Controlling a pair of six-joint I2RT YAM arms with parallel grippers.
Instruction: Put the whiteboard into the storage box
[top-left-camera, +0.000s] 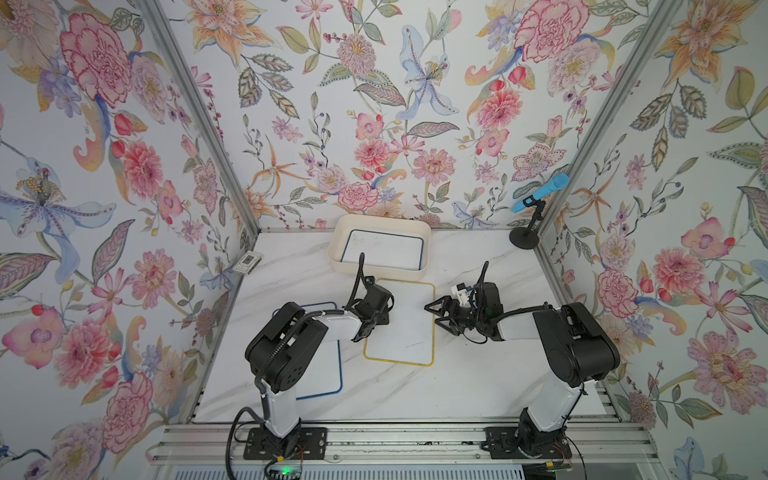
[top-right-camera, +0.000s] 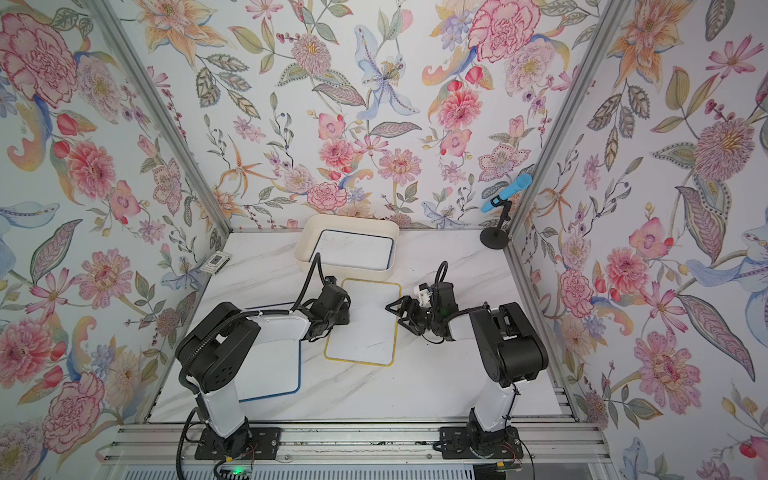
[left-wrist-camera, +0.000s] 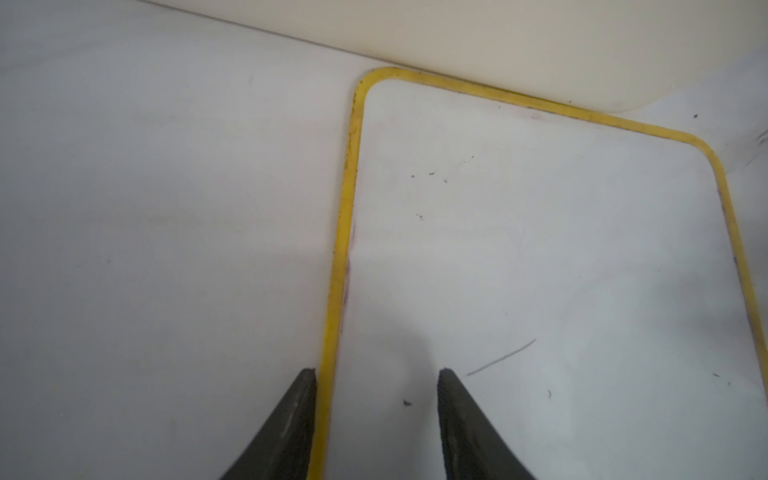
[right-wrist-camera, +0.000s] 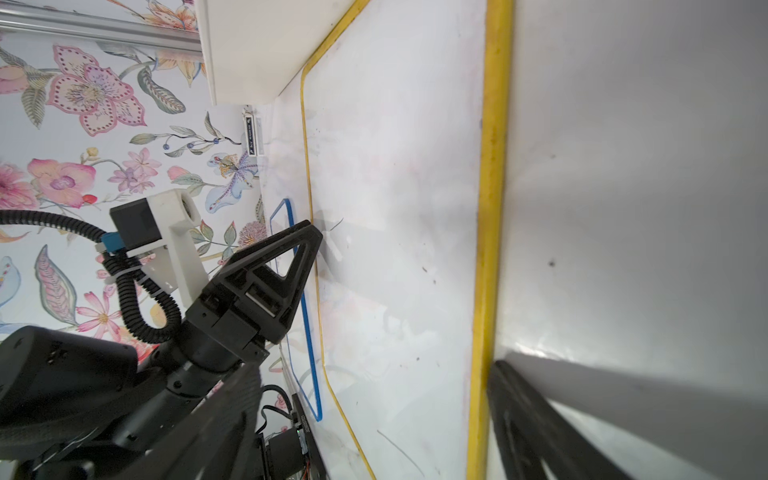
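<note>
The yellow-edged whiteboard (top-left-camera: 400, 336) lies flat on the table, just in front of the cream storage box (top-left-camera: 337, 256), which holds another white board (top-left-camera: 381, 249) with a dark edge. My left gripper is low at the whiteboard's left edge, its fingers apart, one by the yellow rim, nothing seen held. My right gripper is at the right edge, fingers apart, one touching or very near the yellow rim.
A blue-edged whiteboard (top-left-camera: 320, 372) lies at the front left, under the left arm. A blue microphone (top-left-camera: 544, 188) on a black stand is at the back right. The table's front right is clear.
</note>
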